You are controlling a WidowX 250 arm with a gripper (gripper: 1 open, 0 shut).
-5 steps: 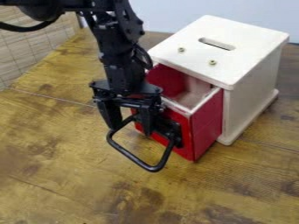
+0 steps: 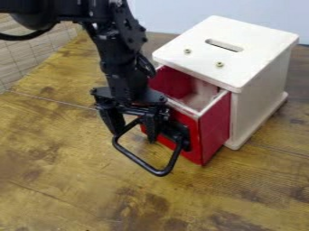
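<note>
The black arm reaches down from the upper left to the front of a white box [image 2: 254, 54] with a slot and two screws on top. Its gripper [image 2: 167, 133] is low against a red front panel [image 2: 212, 133], at the panel's black loop handle that sticks out forward. The box's red-lined inside shows above the panel. Whether the fingers are open or shut is hidden among the dark parts.
The wooden table [image 2: 72, 171] is clear at the front and left. A tiled surface lies at the upper left, and a pale wall stands behind the box.
</note>
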